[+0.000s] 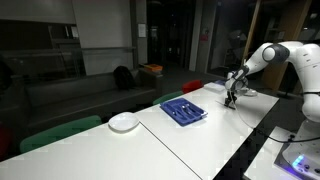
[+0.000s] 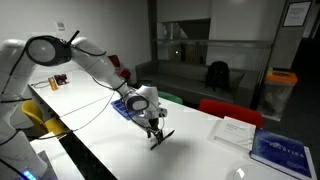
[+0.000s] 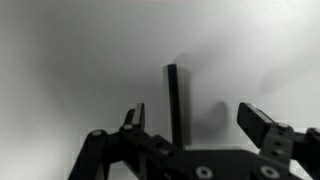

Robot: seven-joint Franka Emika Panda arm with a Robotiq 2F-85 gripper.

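Observation:
A thin, dark, stick-like object [image 3: 174, 95] lies on the white table in the wrist view. Its near end runs down behind the gripper body. My gripper is open, fingers wide apart on either side of the object, which lies nearer the left finger [image 3: 135, 118]; neither finger touches it in this view. From exterior view 2, the gripper [image 2: 155, 135] points down close to the tabletop, with the dark object [image 2: 163, 139] slanting beside it. At the far right of exterior view 1 the gripper [image 1: 230, 101] looks small, and details there are unclear.
A blue tray [image 1: 184, 111] holding several items sits on the table, with a white plate [image 1: 124, 122] to its left. Exterior view 2 shows another white plate [image 2: 240, 172] and a box [image 2: 280, 151] at the right. Much of the white tabletop is bare.

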